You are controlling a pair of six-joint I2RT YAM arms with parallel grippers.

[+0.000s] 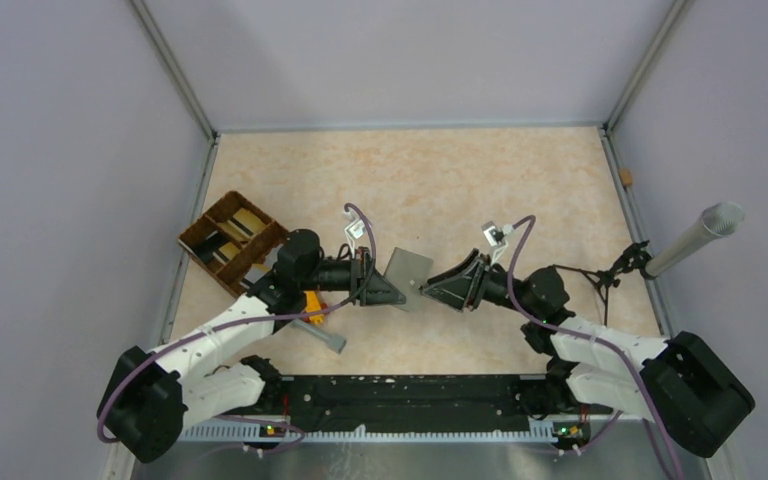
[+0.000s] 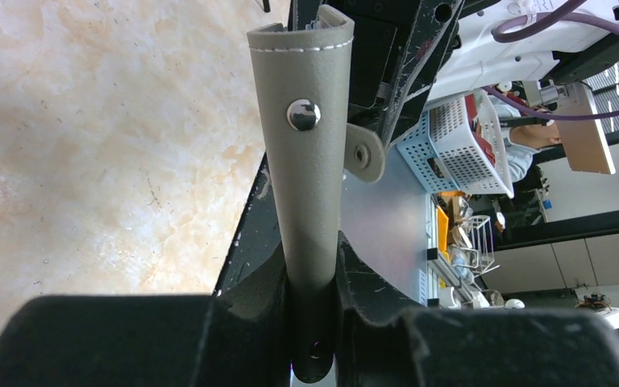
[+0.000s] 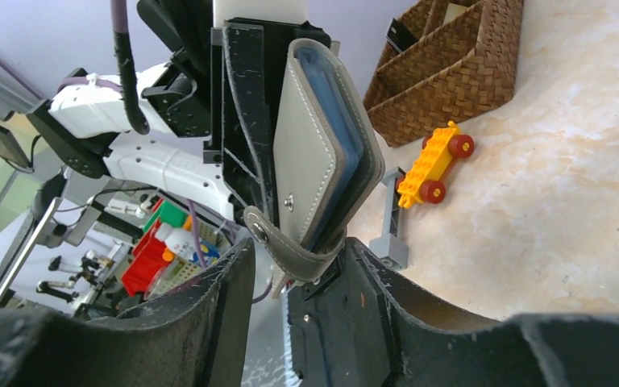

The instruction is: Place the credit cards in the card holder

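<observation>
The grey card holder is held upright at mid table by my left gripper, shut on its end. Its snap strap and blue inner sleeves show in the right wrist view. My right gripper faces it with fingers part open, their tips at the strap end of the holder; whether they touch it I cannot tell.
A woven divided basket with cards stands at the left. A yellow toy car and a grey bar lie near it. A metal tube and black stand are at the right. The back of the table is clear.
</observation>
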